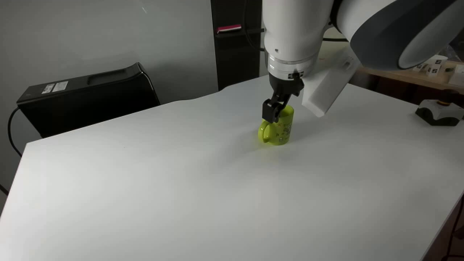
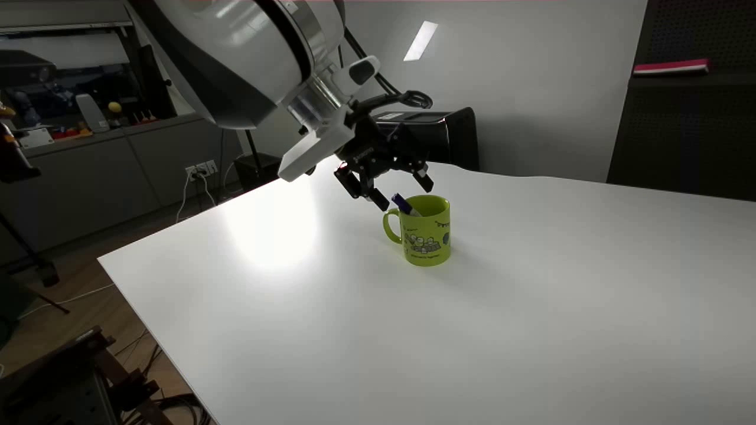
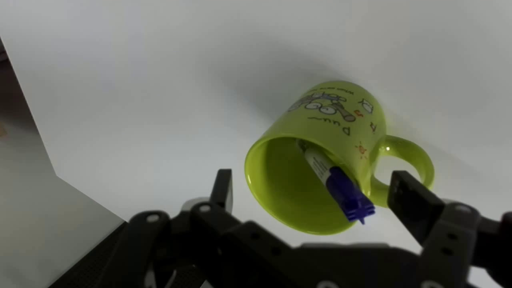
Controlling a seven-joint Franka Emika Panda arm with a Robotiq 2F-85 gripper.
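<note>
A yellow-green mug (image 2: pixel 427 244) with printed drawings stands upright on the white table. Inside it leans a marker (image 3: pixel 331 180), its purple cap (image 3: pixel 349 194) sticking out over the rim near the handle (image 3: pixel 417 156). My gripper (image 2: pixel 407 197) hangs just above the mug, tilted, with its fingers wide apart. In the wrist view one finger (image 3: pixel 222 189) is left of the mug's mouth and the other is close to the handle, right of the cap. Nothing is held between them. From exterior view 1 the gripper (image 1: pixel 270 114) covers part of the mug's rim (image 1: pixel 288 109), and the marker is hidden.
The white table (image 1: pixel 143 187) is bare around the mug, with wide free room to the left and front. Behind its back edge sits a black box-like device (image 1: pixel 87 98). A white-and-black object (image 1: pixel 440 112) rests at the far right.
</note>
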